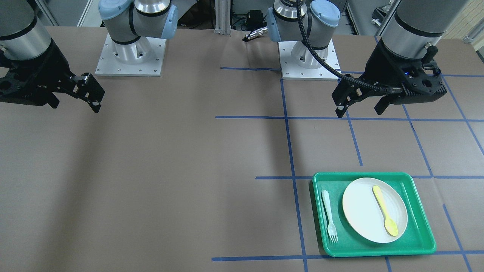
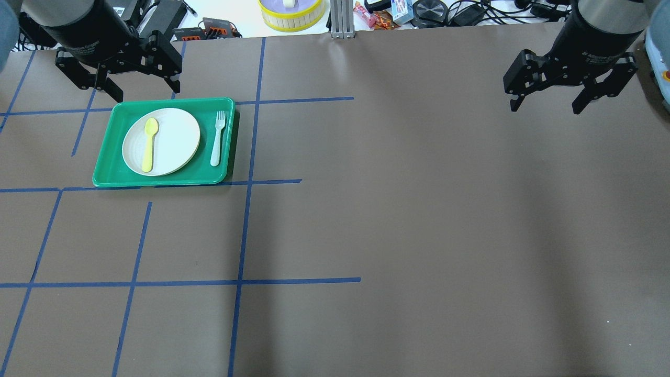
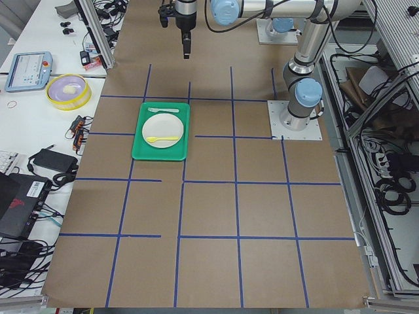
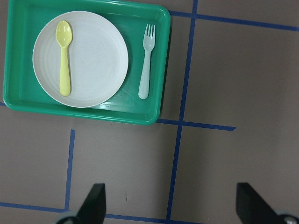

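Note:
A green tray (image 1: 419, 235) lies on the taped table, holding a white plate (image 1: 363, 208) with a yellow spoon (image 1: 382, 204) on it; a white fork (image 1: 329, 213) lies beside the plate in the tray, as also seen in the top view. My gripper hangs over the table beside the tray, its fingers wide apart at the bottom of the left wrist view, open with nothing between them.
Other arms stand around the table edges, one with a black gripper (image 2: 546, 94) at the top right of the top view. A cluttered white side table (image 3: 26, 118) borders the workspace. Much of the taped table is clear.

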